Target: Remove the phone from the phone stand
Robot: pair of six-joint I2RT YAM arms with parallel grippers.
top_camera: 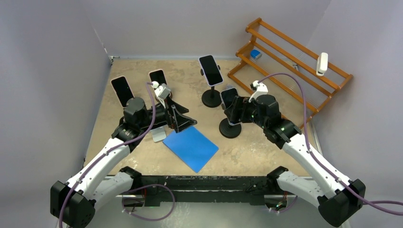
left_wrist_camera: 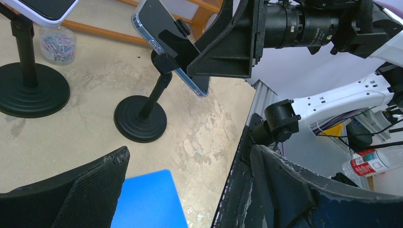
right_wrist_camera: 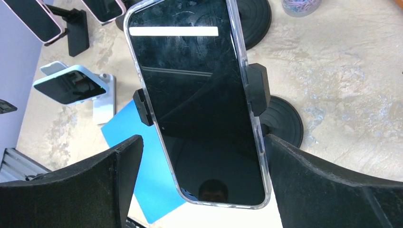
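Observation:
A dark-screened phone in a clear case [right_wrist_camera: 204,95] leans in the side clamps of a black phone stand [right_wrist_camera: 285,118]. My right gripper is open, its fingers on either side of the phone's lower part. A gap shows by the left finger; whether the right finger touches the case edge, I cannot tell. In the left wrist view, the right gripper's dark finger covers part of this phone [left_wrist_camera: 159,28]. Over the left part of the table, my left gripper [top_camera: 190,117] stands open and empty above a blue sheet [top_camera: 191,148].
Another phone [top_camera: 210,70] stands on a black stand just behind. Two pink-edged phones [top_camera: 122,90] are at the back left, and a blue-edged one [right_wrist_camera: 71,85] sits on a low white stand. A wooden rack [top_camera: 290,57] fills the back right. The front right table is clear.

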